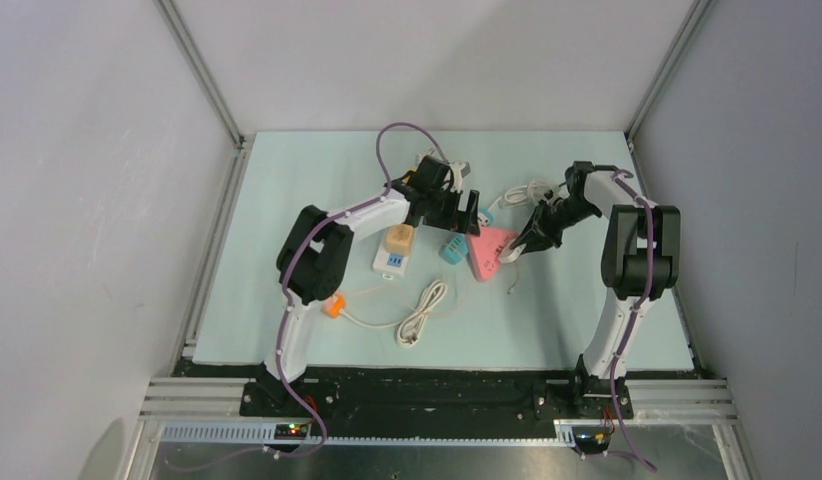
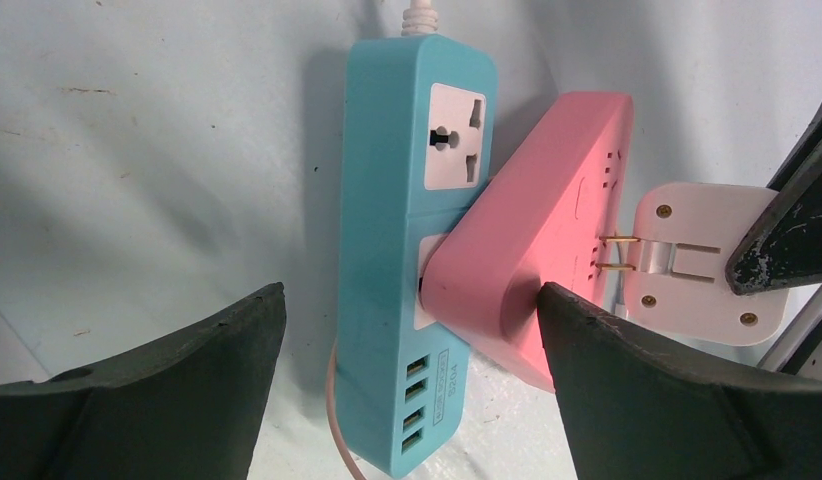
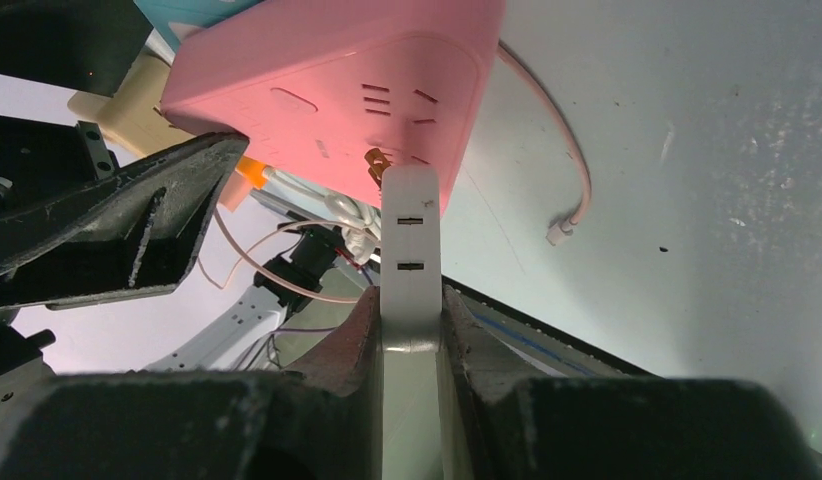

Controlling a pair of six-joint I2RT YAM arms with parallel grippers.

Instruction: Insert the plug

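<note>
A white plug (image 2: 702, 262) with two brass prongs is pinched in my right gripper; its fingers (image 3: 359, 350) press along both sides. The prongs point at the slotted face of a pink triangular socket block (image 2: 577, 215). Most of their length shows, their tips right at the holes; whether they have entered cannot be told. In the right wrist view the plug's body hides part of that face. My left gripper stands open around the block's corner and a teal power strip (image 2: 372, 210), one finger (image 2: 577, 335) close against the pink corner.
Left of the block stand a white strip with a tan adapter (image 1: 399, 238) and an orange power strip. A coiled white cord (image 1: 411, 328) lies in front, another coil (image 1: 532, 192) behind. The table's right front is clear.
</note>
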